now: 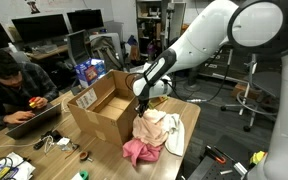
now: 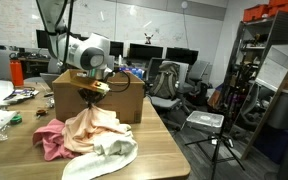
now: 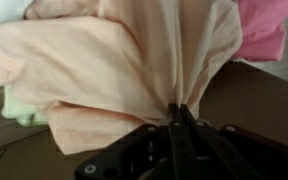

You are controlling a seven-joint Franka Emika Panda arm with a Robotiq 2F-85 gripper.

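A peach cloth [image 1: 154, 128] is drawn up into a peak, and my gripper is shut on it. Folds converge at the fingertips in the wrist view; the rest of the peach cloth [image 2: 94, 133] still spreads over the pile on the table. Beneath and beside it are a pink cloth [image 2: 52, 140] and a white cloth [image 2: 102, 162]. The gripper is beside the open cardboard box [image 1: 108, 128], on its near side. Its fingers are too small to make out in the exterior views.
Tools and small items, including a green tape roll [image 1: 83, 174], lie on the table left of the box. A person [image 1: 22, 85] sits at a laptop at the far left. Bare tabletop [image 2: 162, 150] shows right of the cloths.
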